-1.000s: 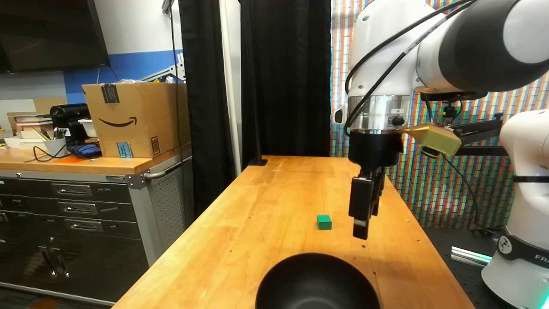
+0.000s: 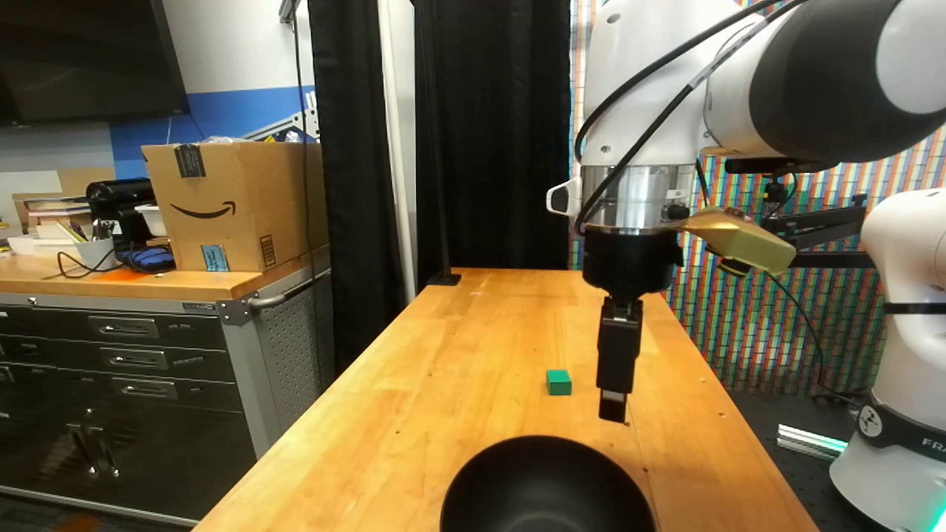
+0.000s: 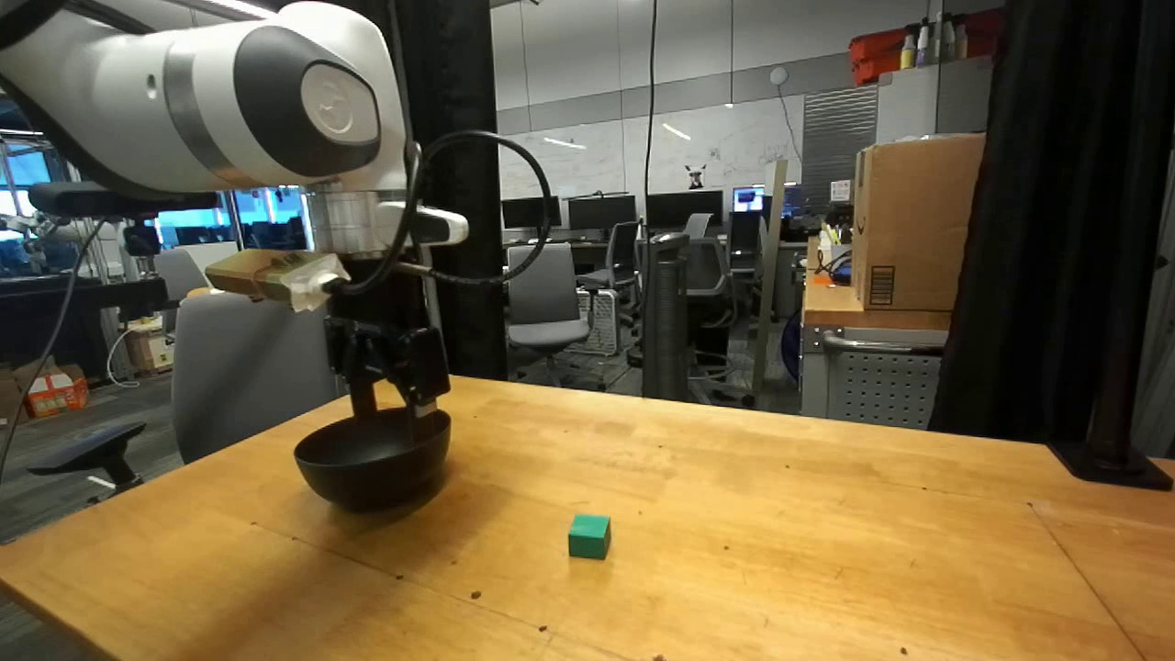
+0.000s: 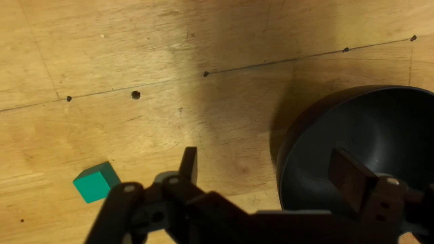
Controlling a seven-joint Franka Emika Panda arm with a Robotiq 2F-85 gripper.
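A small green cube (image 3: 589, 536) rests on the bare tabletop; in the wrist view the same cube (image 4: 92, 187) lies at the lower left, outside the left finger. The black bowl (image 2: 548, 496) stands at the near end in exterior view 1, its visible interior empty. My gripper is open, its fingers wide apart with nothing between them. From the wrist, the right finger (image 4: 350, 177) overlaps the bowl's inside, while the left finger appears over wood between cube and bowl. In exterior view 1 the gripper (image 2: 613, 406) hangs above the table, right of the cube.
The wooden table (image 3: 771, 518) is otherwise clear around the cube. A black stand base (image 3: 1113, 466) sits at the table's far right in exterior view 2. A cardboard box (image 2: 226, 208) is on a separate workbench.
In exterior view 1 my gripper has shifted slightly left and a little lower, and it has turned, so its fingers now line up one behind the other. The cube and bowl have not moved.
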